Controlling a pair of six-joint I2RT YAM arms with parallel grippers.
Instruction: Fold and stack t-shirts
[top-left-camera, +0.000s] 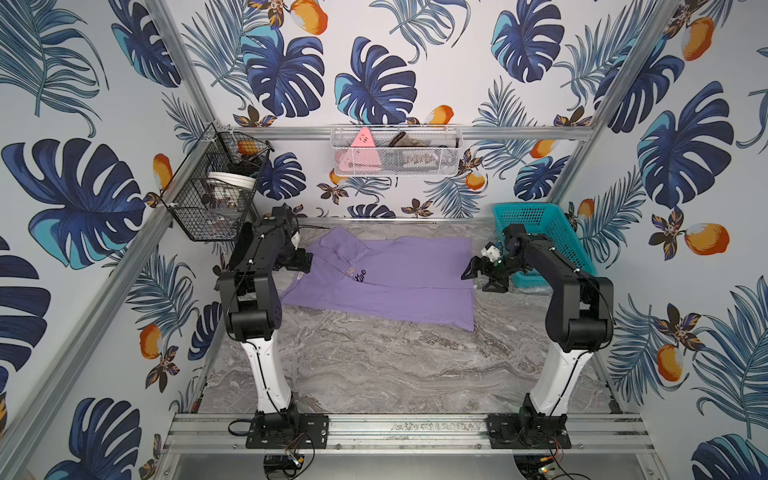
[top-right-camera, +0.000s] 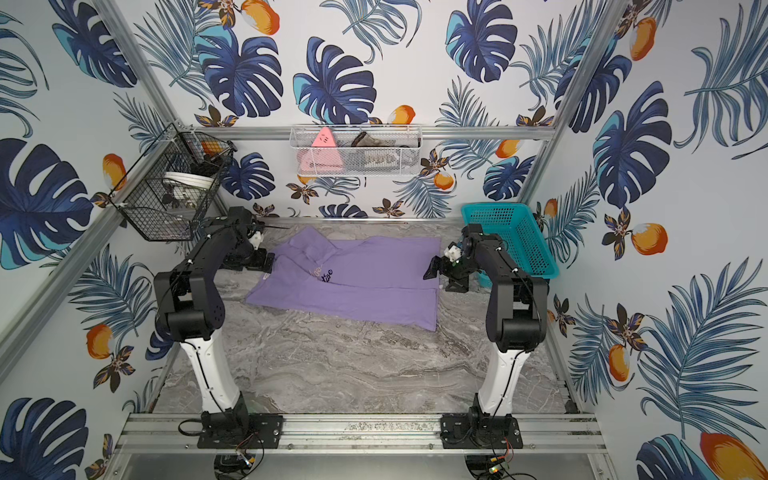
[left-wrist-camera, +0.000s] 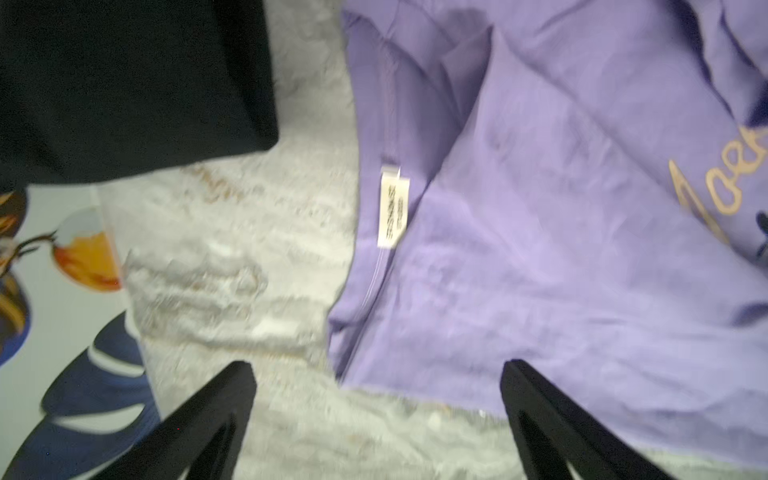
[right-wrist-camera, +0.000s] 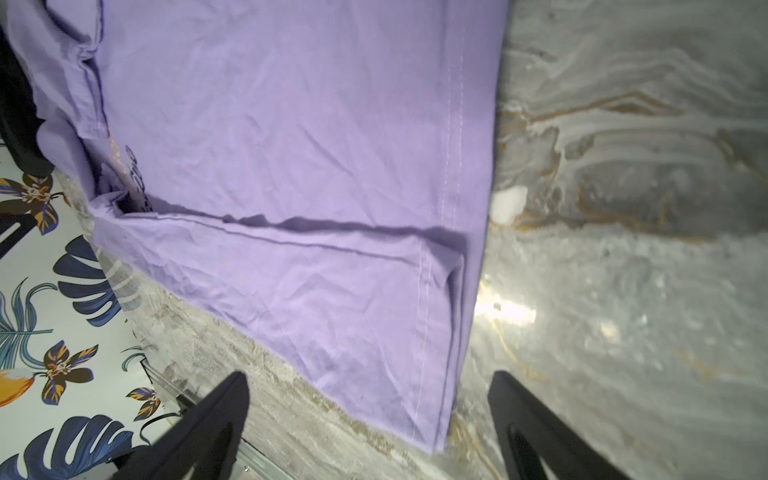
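Note:
A lavender T-shirt (top-left-camera: 412, 264) lies spread on the marbled table, its front strip partly folded along a long crease, its left part rumpled around a script print (top-right-camera: 326, 274). My left gripper hangs open over the shirt's left edge, where a white tag (left-wrist-camera: 393, 209) shows. My right gripper is open above the right edge, near the end of the crease. Neither holds cloth.
A teal plastic basket (top-left-camera: 580, 248) stands at the back right. A black wire basket (top-left-camera: 200, 224) hangs on the left wall, a white mesh basket (top-left-camera: 400, 168) on the back rail. The table's front is bare.

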